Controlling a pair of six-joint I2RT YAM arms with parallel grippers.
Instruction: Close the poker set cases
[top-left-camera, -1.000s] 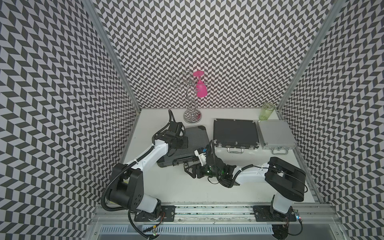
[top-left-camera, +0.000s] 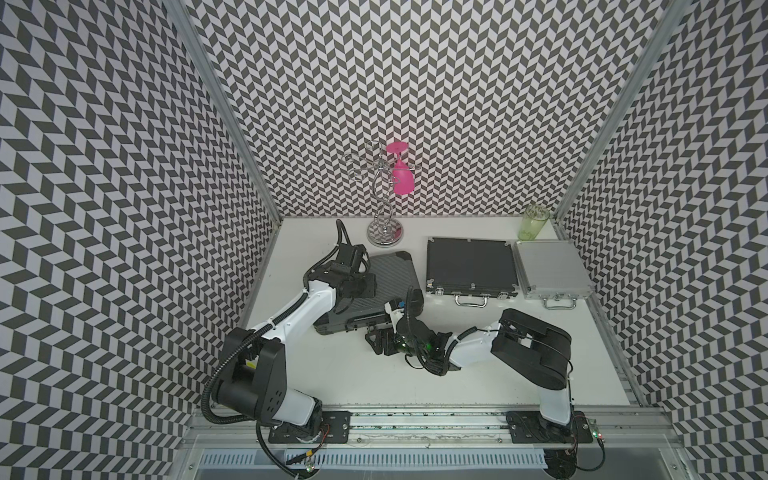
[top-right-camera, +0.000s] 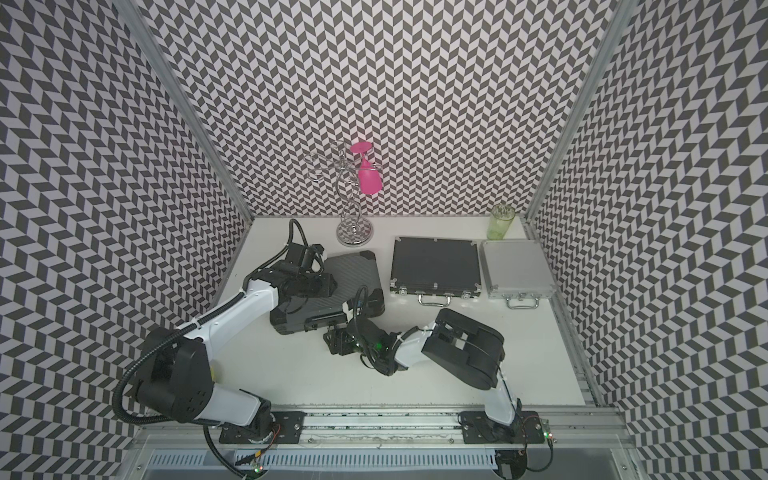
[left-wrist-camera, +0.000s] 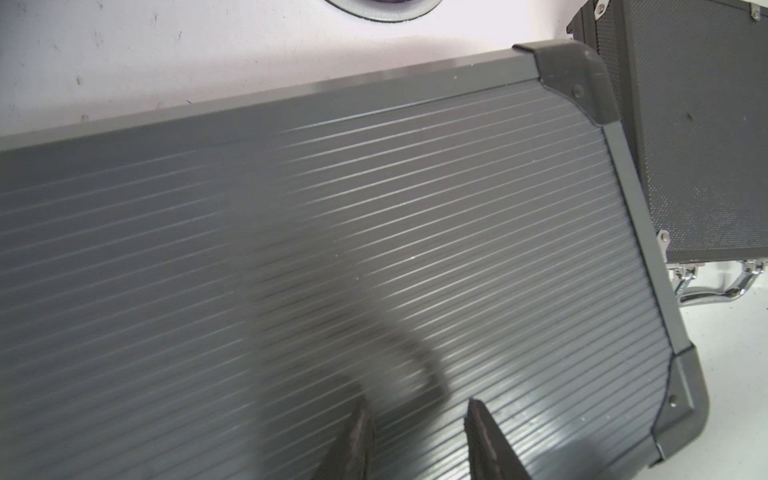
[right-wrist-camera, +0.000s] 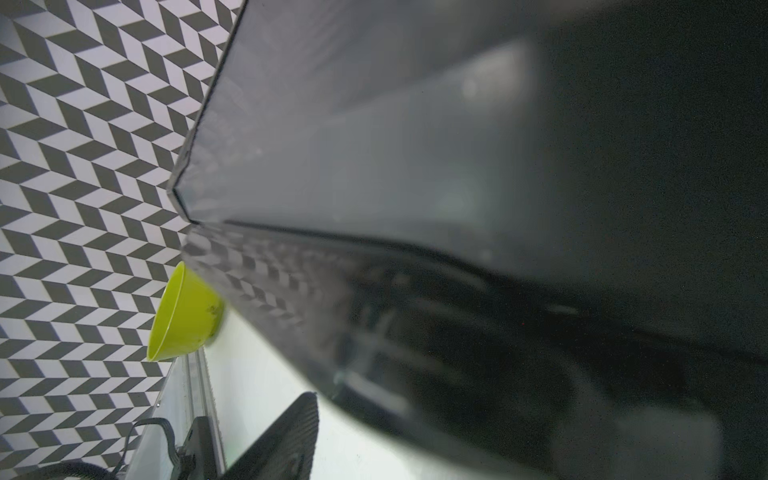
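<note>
The dark grey ribbed case (top-left-camera: 388, 280) lies on the left part of the table with its lid down. In the left wrist view, its ribbed lid (left-wrist-camera: 448, 224) fills most of the picture. Above this lid is my left gripper, its fingertips apart with nothing between them. By the case's front edge, my right gripper (top-left-camera: 376, 341) is low and turned sideways. One of its fingers (right-wrist-camera: 284, 440) shows in the right wrist view, beside the case's dark side (right-wrist-camera: 360, 184). The black case (top-left-camera: 472, 265) and silver case (top-left-camera: 554, 269) have their lids down.
A chrome stand (top-left-camera: 385, 232) holding a pink glass (top-left-camera: 402, 177) is behind the grey case. At the back right is a green glass (top-left-camera: 531, 223). A yellow-green bowl (right-wrist-camera: 188, 312) appears in the right wrist view. The front right table is clear.
My right arm has shifted left, and its gripper has turned against the front of the grey case. The left arm and the cases look still.
</note>
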